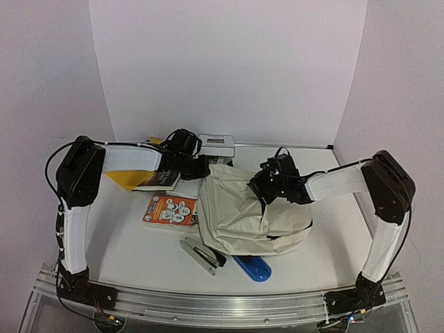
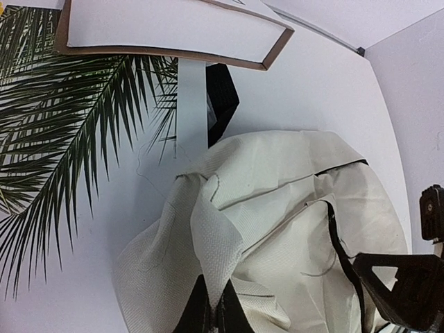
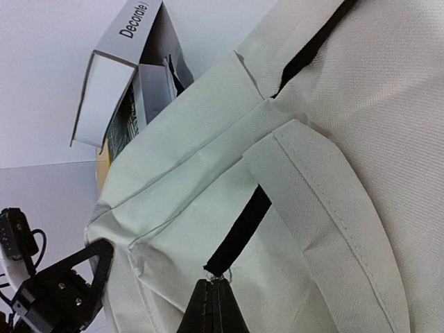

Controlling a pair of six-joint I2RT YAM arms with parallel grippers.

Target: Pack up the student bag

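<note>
The cream cloth bag [image 1: 239, 208] lies slumped at the middle of the table, black strips showing along its seams. At its upper left edge, my left gripper [image 1: 206, 168] is shut; the left wrist view shows a fold of bag cloth [image 2: 214, 232] pinched between its fingers. My right gripper [image 1: 254, 189] is over the bag's upper right part. Its fingers [image 3: 200, 312] are shut in the right wrist view, their tips at the lower end of a black strip [image 3: 239, 232] on the bag. No cloth shows clearly between them.
An orange book [image 1: 171, 210] lies left of the bag, with a dark book [image 1: 159, 182] and yellow sheet [image 1: 125, 179] behind. A white box [image 1: 216, 144] stands at the back. A stapler [image 1: 198, 255] and blue case [image 1: 255, 269] lie in front. Table space is free at right.
</note>
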